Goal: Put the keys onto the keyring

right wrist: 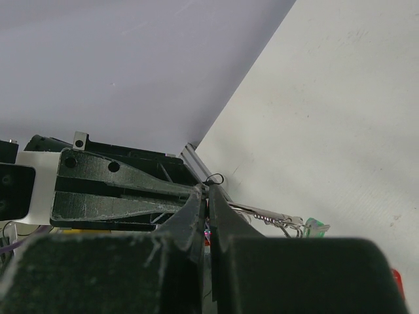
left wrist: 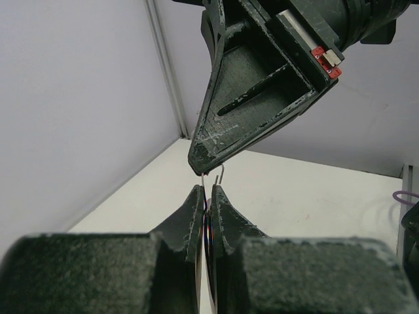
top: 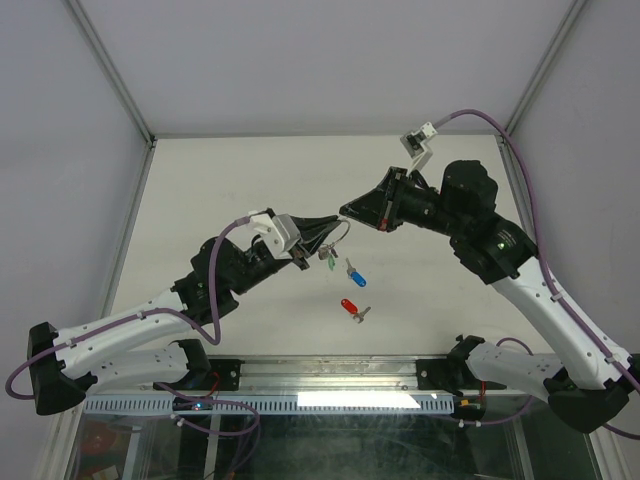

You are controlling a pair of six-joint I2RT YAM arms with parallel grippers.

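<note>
The keyring (top: 346, 234), a thin wire loop, hangs in the air where my two grippers meet. A green key (right wrist: 317, 228) is at its lower end, beside small metal parts. My left gripper (top: 337, 218) comes in from the left, shut; in the left wrist view thin wire (left wrist: 203, 181) runs between its fingertips and the other gripper. From the right, my right gripper (top: 343, 211) is shut too, its tips at the ring's upper end. The exact contact at the tips is hidden. A blue key (top: 356, 277) and a red key (top: 349, 307) lie on the table.
The white table (top: 240, 180) is bare apart from the keys. Grey walls (top: 330, 65) stand behind and at both sides. A metal rail (top: 330, 372) runs along the front edge. The two arms nearly touch at their tips.
</note>
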